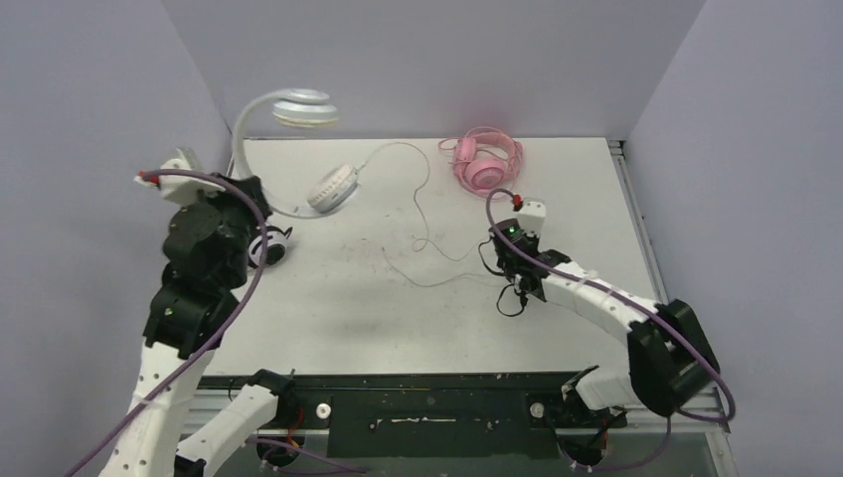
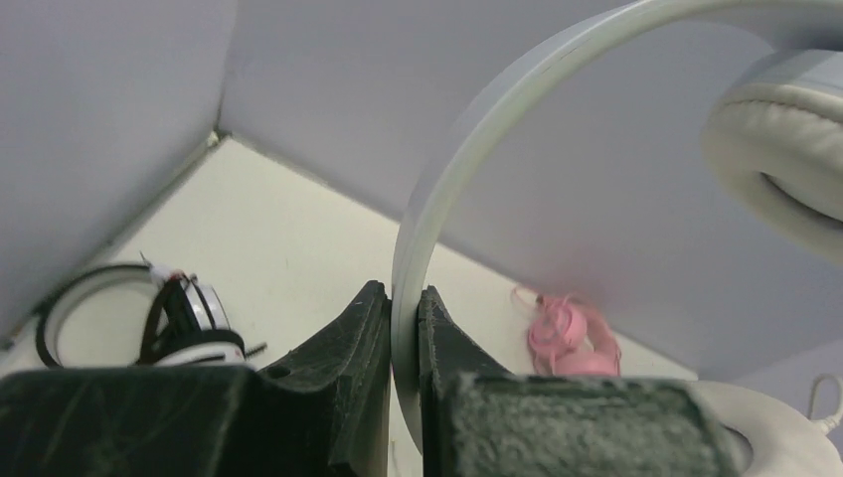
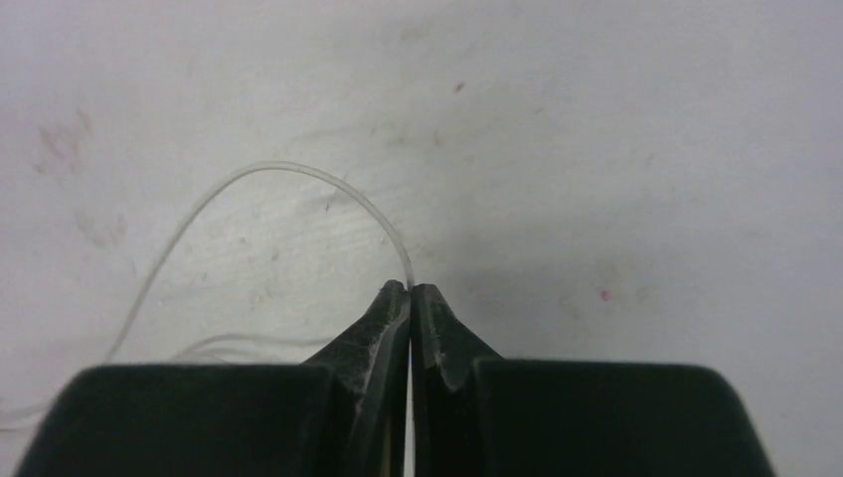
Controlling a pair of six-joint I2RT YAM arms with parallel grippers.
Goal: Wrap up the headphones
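Observation:
White headphones [image 1: 334,189] are held up above the left part of the table, with my left gripper shut on their headband [image 2: 437,189]. One ear cup [image 1: 306,109] is raised at the top and the other hangs lower right. A thin white cable [image 1: 420,204] runs from the lower cup across the table to the right arm. Down near the tabletop, my right gripper is shut with that cable [image 3: 288,165] leading to its fingertips. Another stretch of cable lies loose to the left of the right gripper.
Pink headphones [image 1: 486,164] with a coiled cable lie at the back of the table [image 1: 348,318]. A black-and-white headset [image 1: 273,245] sits at the left, partly covered by the left arm. The table's front middle is clear.

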